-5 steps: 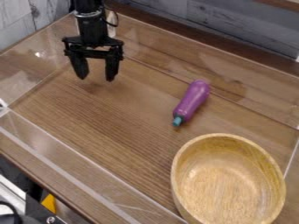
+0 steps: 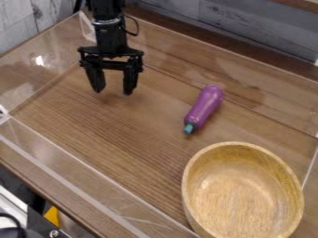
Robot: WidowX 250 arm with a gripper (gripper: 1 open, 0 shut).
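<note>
My black gripper hangs over the upper left of the wooden table, its two fingers spread apart and open, with nothing visible between them. A purple eggplant-like object with a teal tip lies at the right middle of the table, apart from the gripper. A large pale yellow bowl stands at the lower right.
The table's middle and lower left are bare. A grey wall runs along the back. Dark cables and a small yellow item lie beyond the table's edge at the bottom left.
My gripper has moved slightly to the right and a little downward in the view. The purple object and the bowl have not moved.
</note>
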